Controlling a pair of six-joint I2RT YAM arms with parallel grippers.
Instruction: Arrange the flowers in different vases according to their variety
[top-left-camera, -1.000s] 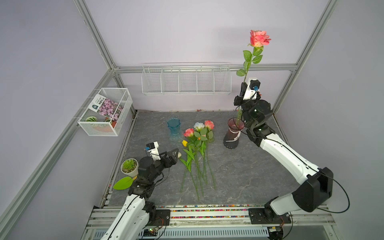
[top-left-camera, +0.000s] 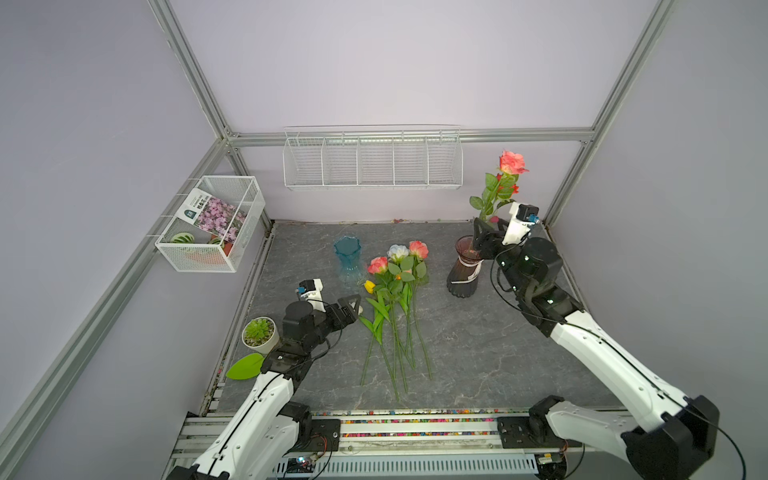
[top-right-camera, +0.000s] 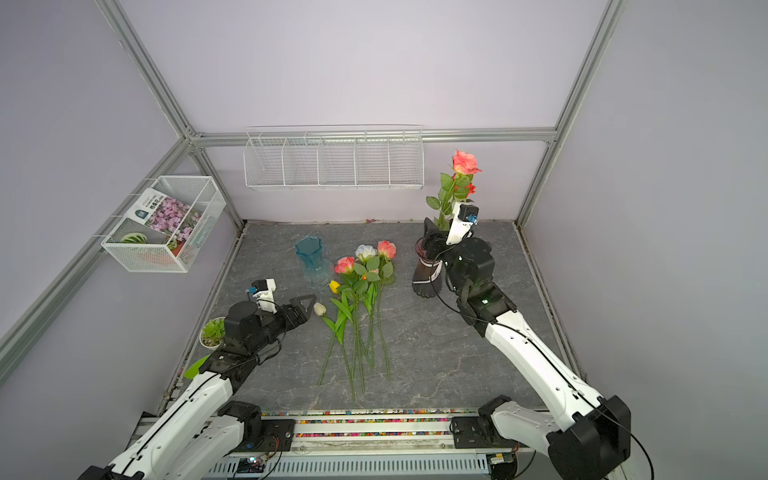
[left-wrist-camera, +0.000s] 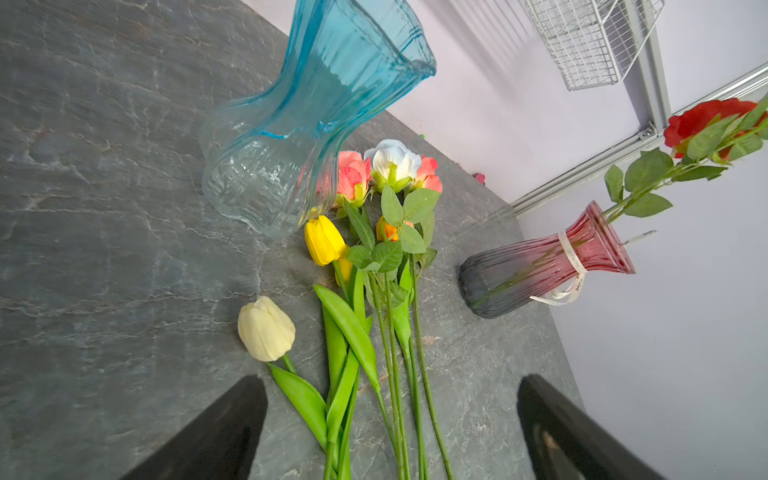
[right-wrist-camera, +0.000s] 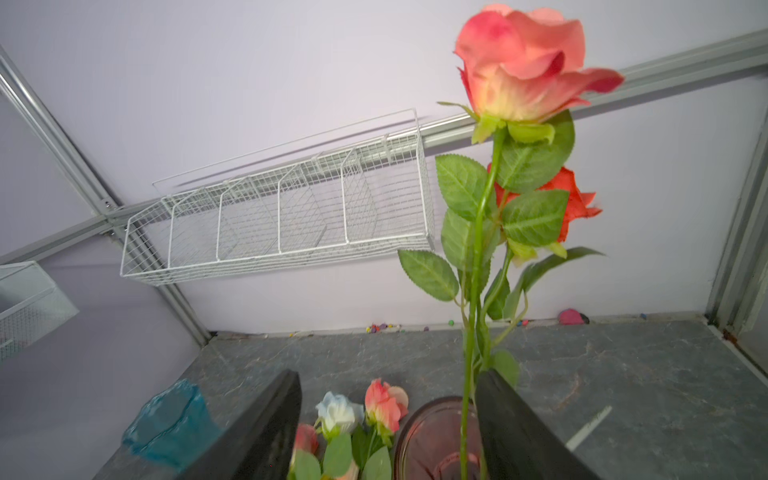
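A red-tinted vase (top-left-camera: 464, 272) with a ribbon stands right of centre, holding a pink rose (top-left-camera: 512, 162) and a red rose (right-wrist-camera: 572, 208) upright. My right gripper is at its mouth, beside the stems; its fingers stand apart in the right wrist view. A blue vase (top-left-camera: 348, 252) stands left of the loose flowers: pink roses (top-left-camera: 417, 249), a white-blue rose (top-left-camera: 397, 253), yellow tulips (left-wrist-camera: 324, 238) and a cream tulip (left-wrist-camera: 266, 328). My left gripper hangs open near the cream tulip, nothing between its fingers.
A potted succulent (top-left-camera: 259, 332) and a green leaf (top-left-camera: 245, 365) lie at the left edge. A white basket (top-left-camera: 196, 252) hangs on the left wall, a wire rack (top-left-camera: 372, 160) on the back wall. The table's front right is clear.
The pink rose has sunk lower into the red-tinted vase, and my right arm has come down with it. The left arm has shifted slightly.
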